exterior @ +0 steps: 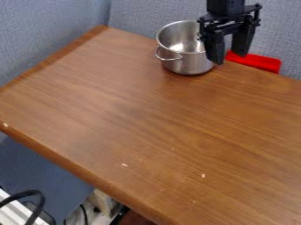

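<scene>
My black gripper (228,47) hangs at the top right, over the right side of a steel pot (184,54), with its two fingers apart and nothing visible between them. The pot stands upright on the wooden table near the back edge, a handle facing left. Behind and below the gripper, a red object (260,62) lies along the back edge of the table, partly hidden by it.
The wooden table (129,132) is bare across its middle and front. Padded grey walls bound it at the back and left. Cables and white hardware show beyond the lower left edge.
</scene>
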